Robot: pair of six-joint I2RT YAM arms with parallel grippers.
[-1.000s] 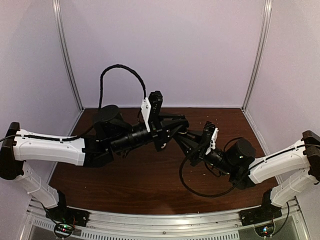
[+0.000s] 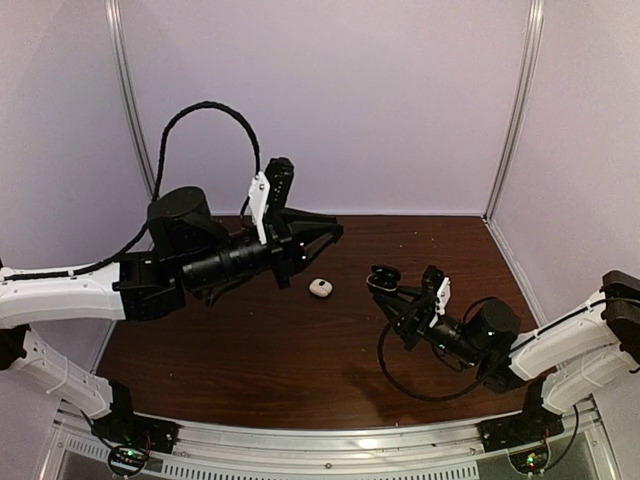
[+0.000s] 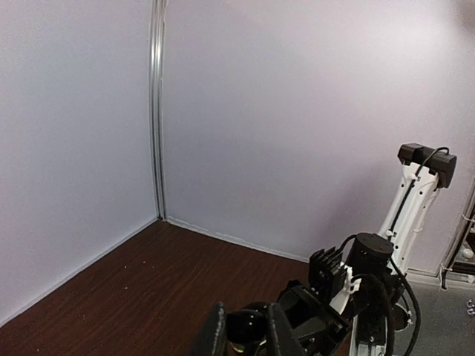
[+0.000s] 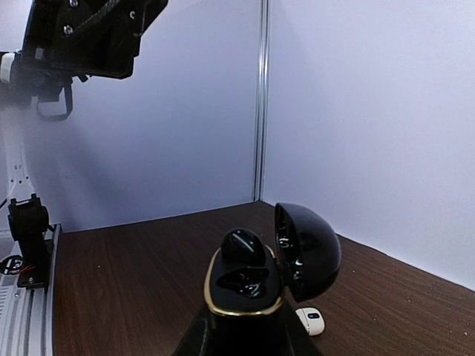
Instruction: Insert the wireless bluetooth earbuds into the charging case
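An open black charging case with a gold rim (image 2: 383,282) is held by my right gripper (image 2: 380,290); in the right wrist view, its lid (image 4: 308,252) stands up and a glossy black earbud (image 4: 243,245) sits in the body. My left gripper (image 2: 330,228) is above and left of the case, apart from it. In the left wrist view, its fingertips (image 3: 214,334) show in front of the distant case; whether anything is between them I cannot tell.
A small white case (image 2: 321,287) lies on the brown table (image 2: 260,360) below the left gripper. Walls enclose the back and sides. The front of the table is clear.
My left gripper has moved up and left, away from the charging case, uncovering it and the white case. My right gripper has shifted slightly right and down with the case.
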